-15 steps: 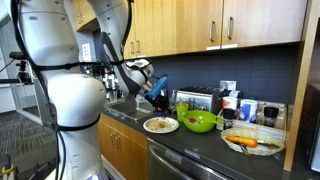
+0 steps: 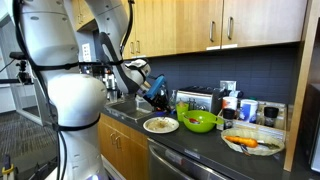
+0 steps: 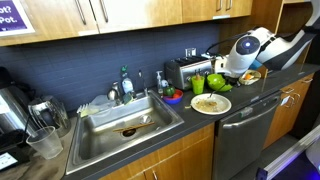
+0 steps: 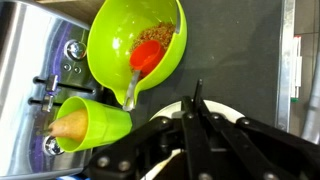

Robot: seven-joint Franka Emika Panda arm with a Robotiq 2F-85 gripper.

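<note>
A white plate (image 2: 160,125) with pale food on it lies near the counter's front edge, and its rim (image 4: 226,110) shows beneath the gripper in the wrist view. My gripper is over this plate, its dark fingers brought together. Whatever may be between them cannot be made out against the dark counter. Beside the plate stands a green bowl (image 4: 100,45) holding reddish-brown bits and a red spoon (image 4: 149,57) with a pale handle. A green cup (image 4: 108,126) with a brown, rounded object in it is close by.
The toaster (image 3: 190,73) stands against the back wall. A tray with a carrot (image 2: 240,141) lies at the right end of the counter in the first exterior view. The sink (image 3: 82,150) is on the plate's other side. Bare dark counter (image 4: 238,50) lies beside the bowl.
</note>
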